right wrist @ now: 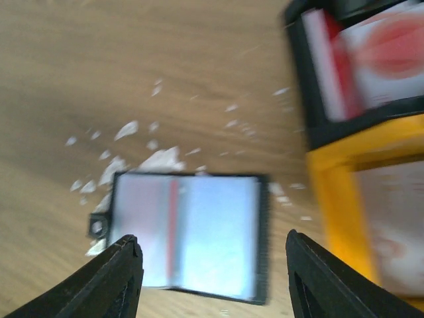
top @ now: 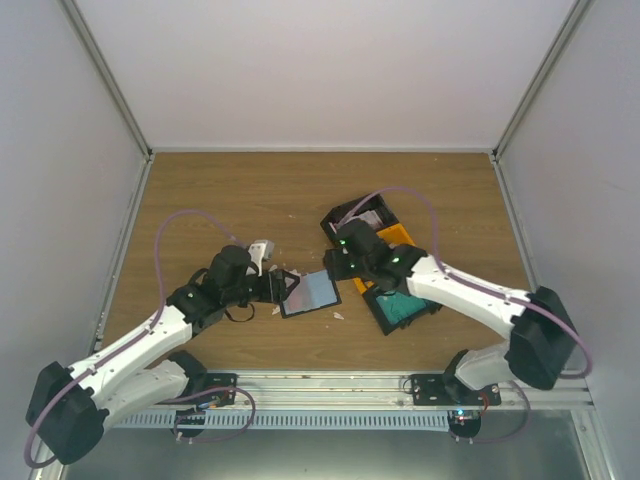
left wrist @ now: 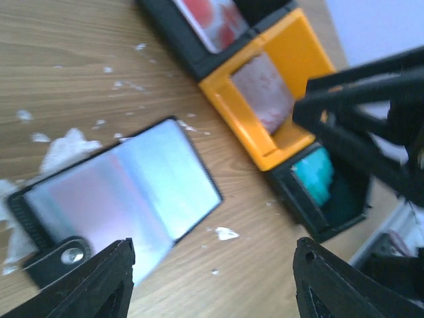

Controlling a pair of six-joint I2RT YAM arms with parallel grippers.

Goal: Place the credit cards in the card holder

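The card holder [top: 312, 293] lies flat on the table, black-edged, with one pinkish half and one pale blue half and a snap tab [left wrist: 73, 255] at its left corner. Whether a card sits inside it, I cannot tell. My left gripper [top: 287, 284] hovers over its left side, fingers apart and empty. Above and right of the holder is my right gripper [top: 335, 265], also open with nothing between its fingers. Cards lie in the boxes at right: a red and white card [left wrist: 215, 23], a pale card [left wrist: 265, 89] and a teal card [left wrist: 315, 173].
A black box [left wrist: 172, 40], a yellow box [left wrist: 246, 126] and another black box [left wrist: 301, 205] stand in a slanted row right of the holder. White scraps [right wrist: 162, 160] are scattered around it. The back left of the table is bare.
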